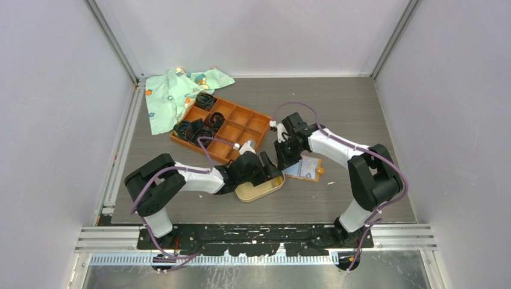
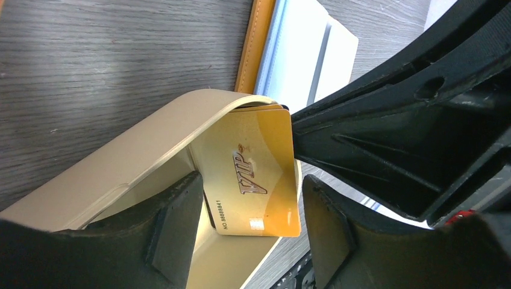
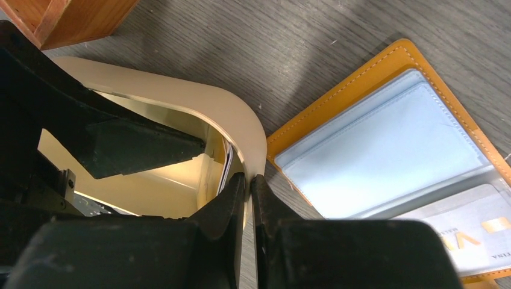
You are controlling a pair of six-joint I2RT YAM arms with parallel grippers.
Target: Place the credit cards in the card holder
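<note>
Gold VIP credit cards (image 2: 250,171) lean in a stack against the end wall of a beige tray (image 1: 255,193). My left gripper is open, its fingers on either side of the top card with gaps showing. In the right wrist view, my right gripper is shut on the rim of the beige tray, at the same end as the cards. Beside the tray on the right lies the open card holder (image 3: 361,141), tan with pale blue pockets. One light card (image 3: 473,226) sits in its clear sleeve.
An orange wooden compartment box (image 1: 241,123) with black coiled items stands behind the tray. A green patterned cloth (image 1: 166,99) lies at the back left. The table's right side is clear.
</note>
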